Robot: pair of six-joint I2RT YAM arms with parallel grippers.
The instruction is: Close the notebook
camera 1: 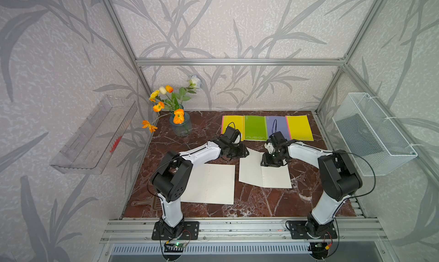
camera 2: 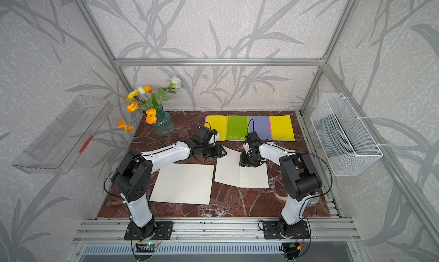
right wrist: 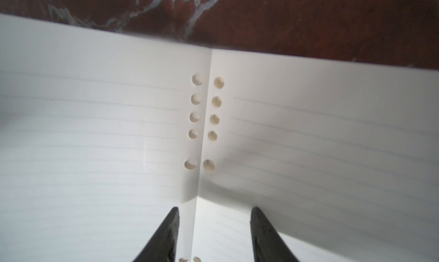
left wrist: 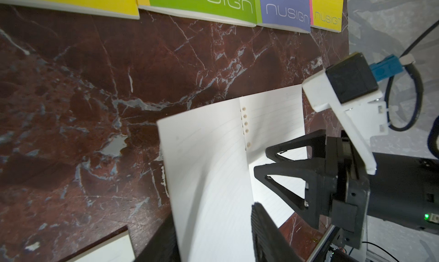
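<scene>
On the right lies an open notebook [camera 1: 250, 170] with blank lined pages; its left half is raised and bowed. My left gripper [camera 1: 245, 153] is at that half's far left corner, fingers apart. In the left wrist view, the raised left page [left wrist: 205, 161] passes between them, with one finger [left wrist: 265, 234] over the page and the other outside its edge. Above the notebook's far part, near the spine, my right gripper [camera 1: 263, 162] points down, its fingers [right wrist: 258, 234] apart with nothing gripped between them. Whether they touch the paper I cannot tell.
A second open notebook [camera 1: 212, 184] lies at the left, partly under my left arm. Several coloured notebooks [camera 1: 255, 127] line the back. A glass vase [camera 1: 181, 125] of flowers stands back left, and a brown scoop-like tool [camera 1: 144, 201] lies front left. The front middle is bare.
</scene>
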